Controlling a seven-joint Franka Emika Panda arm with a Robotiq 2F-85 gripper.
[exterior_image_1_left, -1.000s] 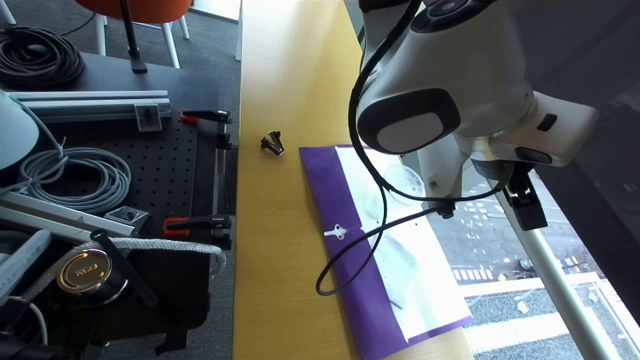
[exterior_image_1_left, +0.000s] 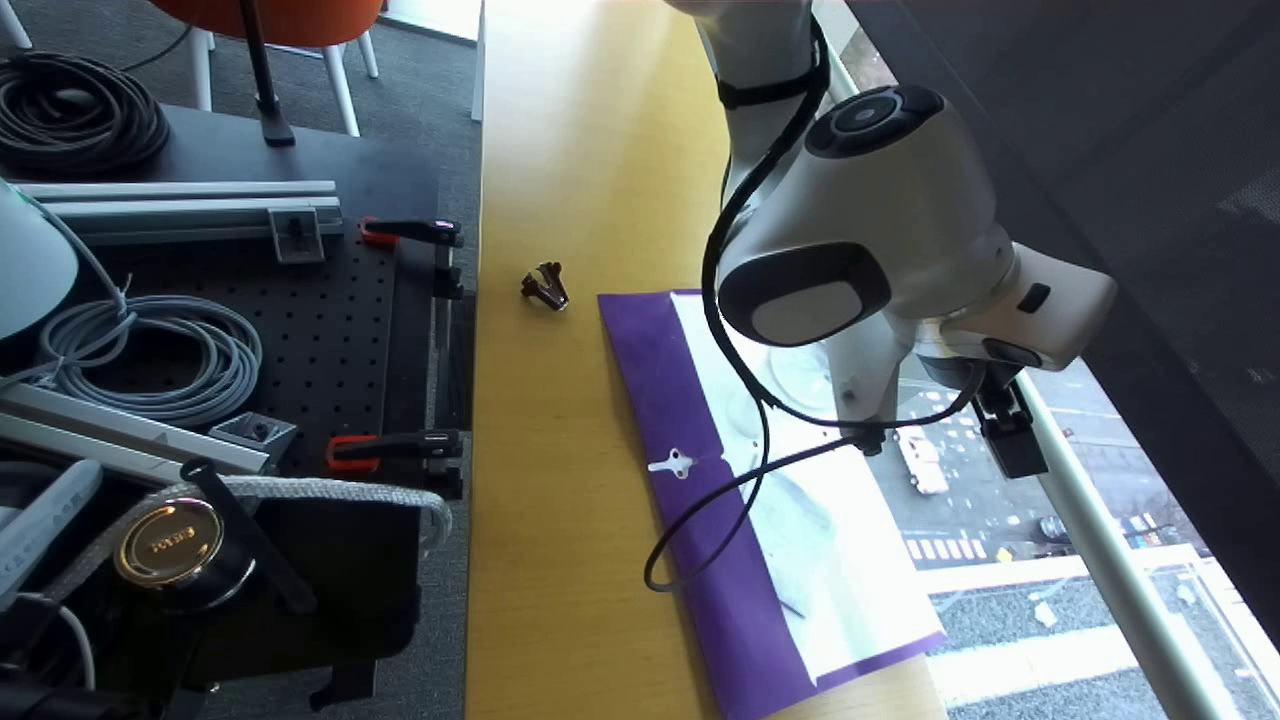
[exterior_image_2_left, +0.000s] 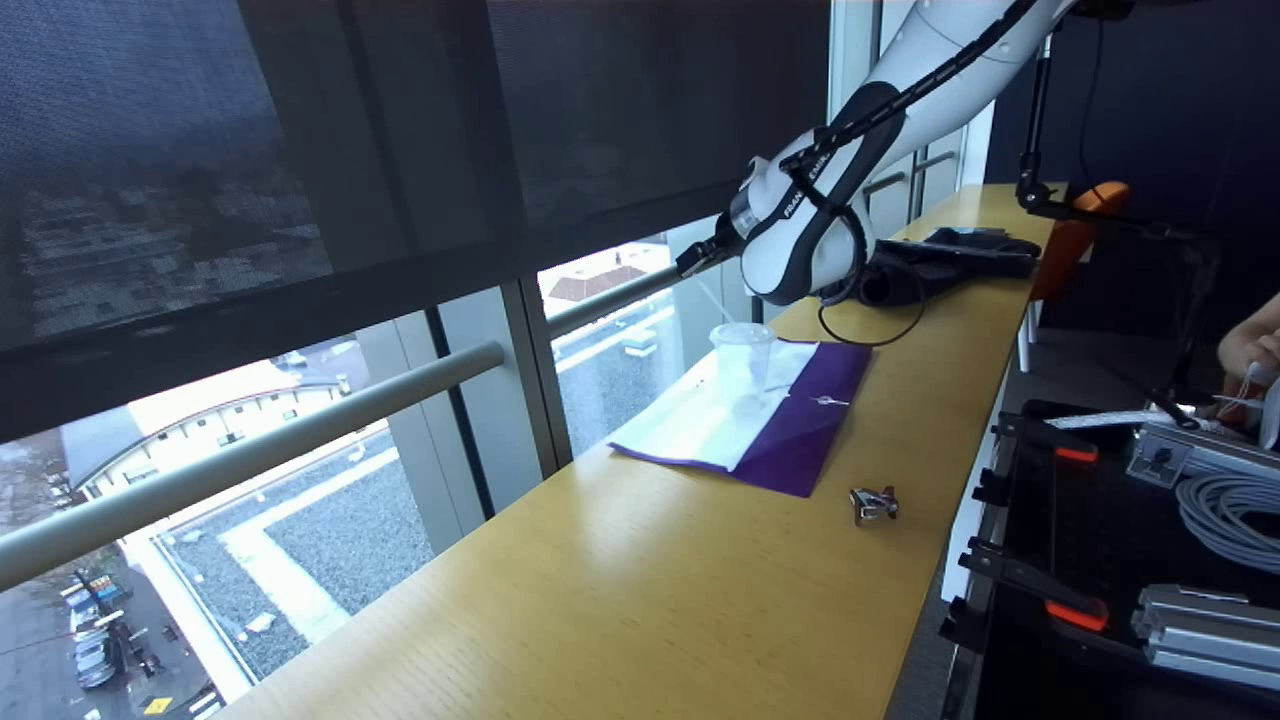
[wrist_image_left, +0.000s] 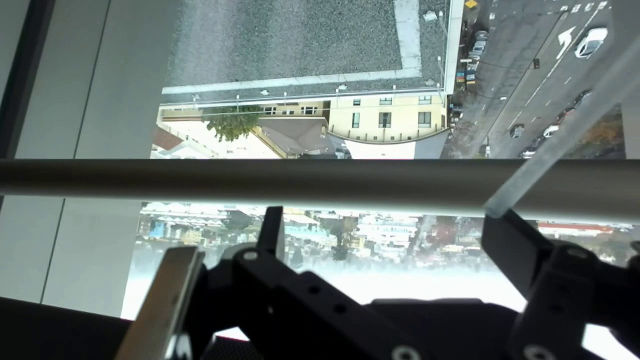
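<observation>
A clear plastic cup (exterior_image_2_left: 744, 360) stands upright on a white and purple sheet (exterior_image_2_left: 792, 438). From its top a pale straw (exterior_image_2_left: 716, 300) leans toward the window. My gripper is open, with nothing between its fingers. In the wrist view the straw (wrist_image_left: 561, 129) slants in from the upper right, and its end appears against the right fingertip (wrist_image_left: 504, 231); whether they touch, I cannot tell. Exterior view 2 has the gripper (exterior_image_2_left: 705, 254) above the cup, on the window side. In exterior view 1 the cup (exterior_image_1_left: 801, 374) is partly behind the arm.
A horizontal window rail (wrist_image_left: 336, 180) runs close by the gripper. A small metal and dark staple remover (exterior_image_1_left: 546, 286) lies on the table (exterior_image_1_left: 540, 540), and a flat white key-shaped piece (exterior_image_1_left: 672, 463) on the purple strip. The table's near part is clear in exterior view 2.
In exterior view 1 the arm and gripper have shifted left and look smaller, as if farther from the camera. The cable loop has swung slightly; the sheet and the staple remover have not moved.
</observation>
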